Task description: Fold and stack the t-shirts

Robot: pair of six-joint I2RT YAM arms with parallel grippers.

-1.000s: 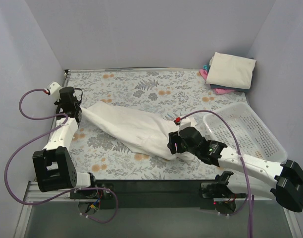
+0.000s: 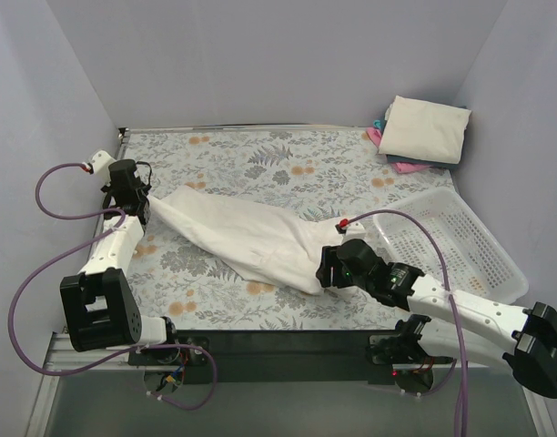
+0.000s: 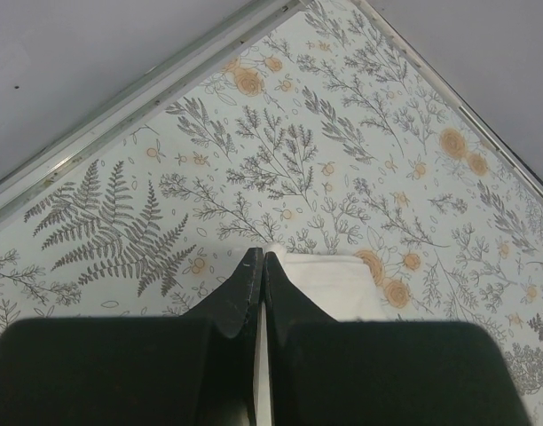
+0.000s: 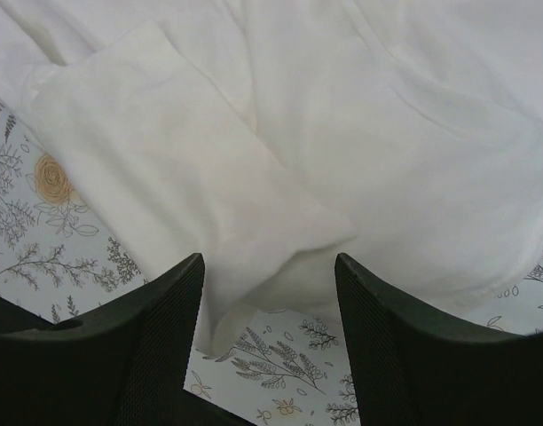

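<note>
A white t-shirt (image 2: pixel 242 237) lies spread and rumpled across the middle of the patterned mat. At its left end, my left gripper (image 2: pixel 142 191) is shut on the cloth, slightly lifted; in the left wrist view the white fabric shows at the closed fingertips (image 3: pixel 263 257). My right gripper (image 2: pixel 331 269) hangs open over the shirt's right end; in the right wrist view a folded-over flap and loose edge of fabric (image 4: pixel 165 151) lie beneath and between the open fingers.
A folded stack of shirts (image 2: pixel 424 127), white on top with blue and pink below, sits back right. A white perforated basket (image 2: pixel 488 264) occupies the right side. The back middle of the mat (image 2: pixel 260 155) is clear.
My right gripper has moved rightward over the shirt's right end and slightly down toward the front in the top view. My left gripper and the shirt look unchanged.
</note>
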